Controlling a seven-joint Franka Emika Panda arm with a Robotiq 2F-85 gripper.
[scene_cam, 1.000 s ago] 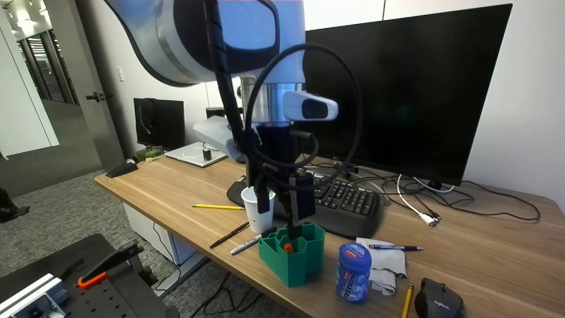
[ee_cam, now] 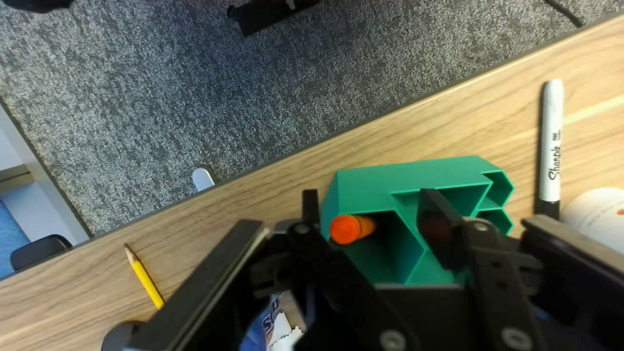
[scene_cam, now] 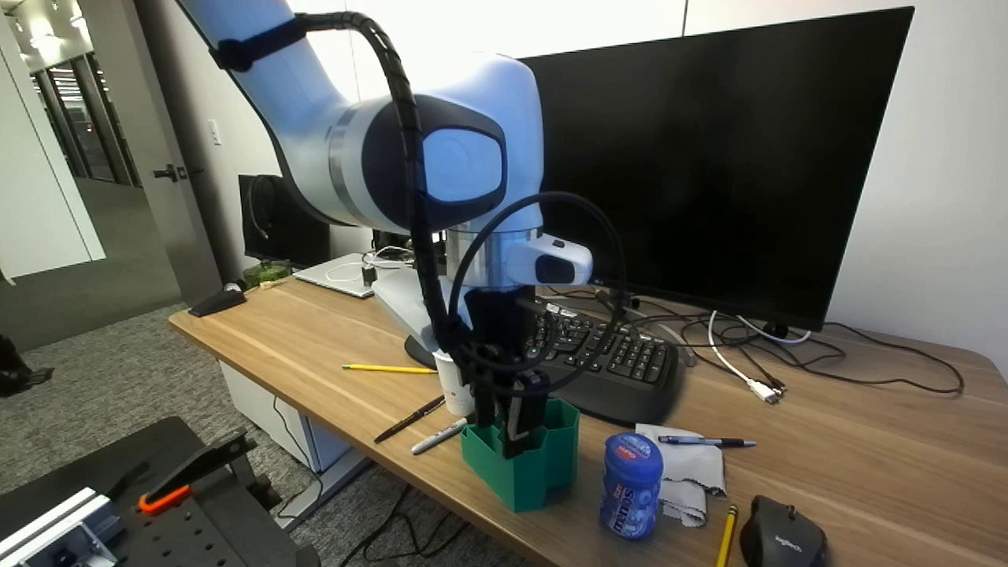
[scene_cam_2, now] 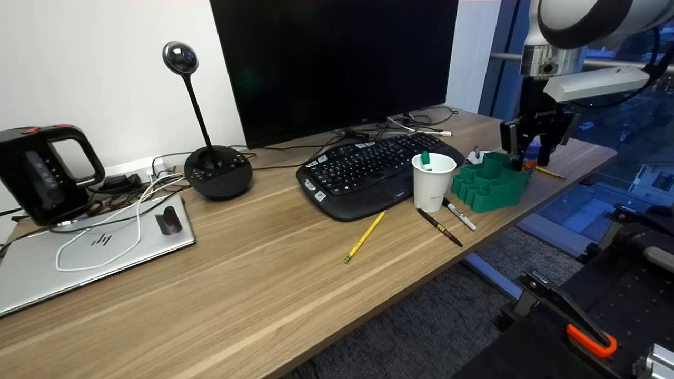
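Observation:
A green organizer with several compartments stands near the desk's front edge. In the wrist view an orange-capped marker leans inside its large compartment. My gripper is over the organizer, its fingers apart on either side of the orange cap and not touching it that I can see. One finger is just beyond the organizer's outer wall, the other above the inner compartments. From the side, the gripper points straight down at the organizer. In exterior view 1 the fingers hide the marker.
A white cup holding a green-capped marker stands close by, with a Sharpie and a dark pen lying beside it. A blue gum tub and mouse are to the right of the organizer. The keyboard is behind. Desk left is mostly clear.
The arm has come down, bringing the gripper from above the organizer to its top. The fingers now cover the orange cap in exterior view 1; the organizer has not moved.

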